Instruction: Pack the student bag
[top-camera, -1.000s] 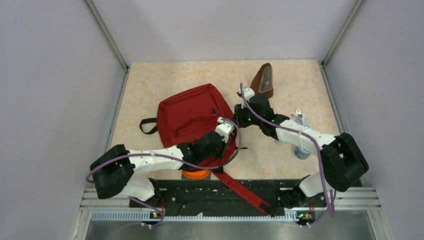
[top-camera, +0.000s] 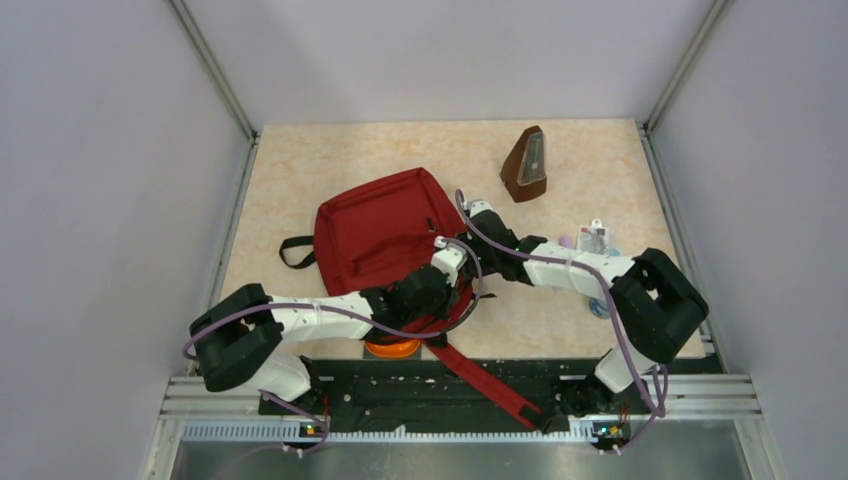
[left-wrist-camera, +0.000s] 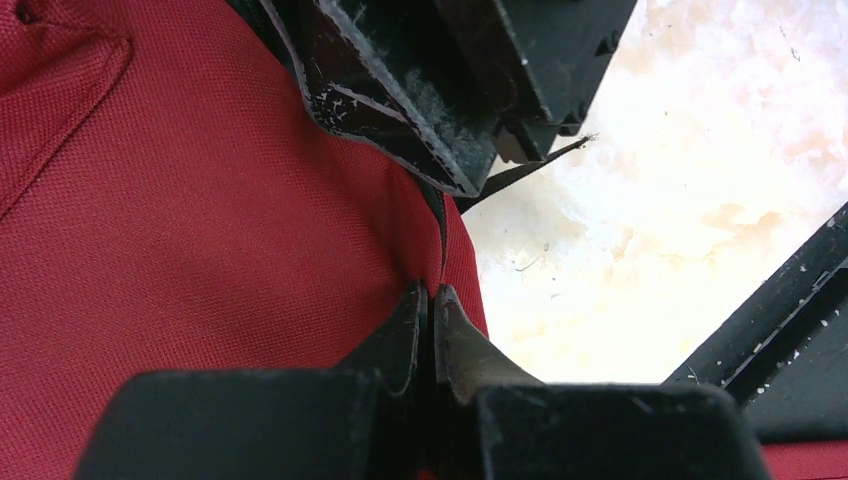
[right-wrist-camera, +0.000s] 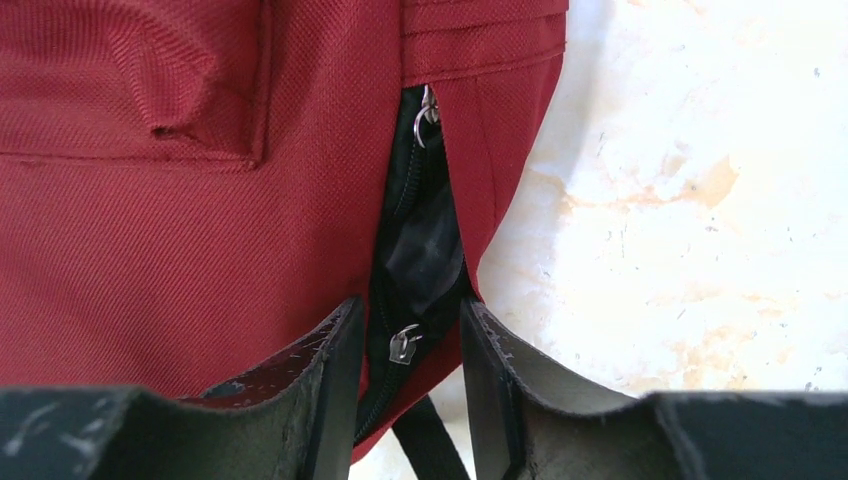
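The red bag (top-camera: 370, 215) lies on the table, a zipper along its right edge with a zipper pull (right-wrist-camera: 403, 345). My left gripper is shut at that edge, red fabric and dark trim running into its fingertips; how much it grips is hard to see. My right gripper stands open over the zipper opening, one finger each side of the lower pull, just beyond the left gripper in the top view. Its housing (left-wrist-camera: 450, 80) fills the top of the left wrist view.
A brown metronome (top-camera: 522, 165) stands at the back right. A small card-like item (top-camera: 594, 236) and blue items (top-camera: 600, 308) lie at the right, partly under the right arm. An orange object (top-camera: 390, 348) sits under the bag's front edge. The back left is clear.
My right gripper has moved left and toward the front onto the bag's zipper edge. The left gripper has stayed at the bag's edge, its arm shifting only slightly.
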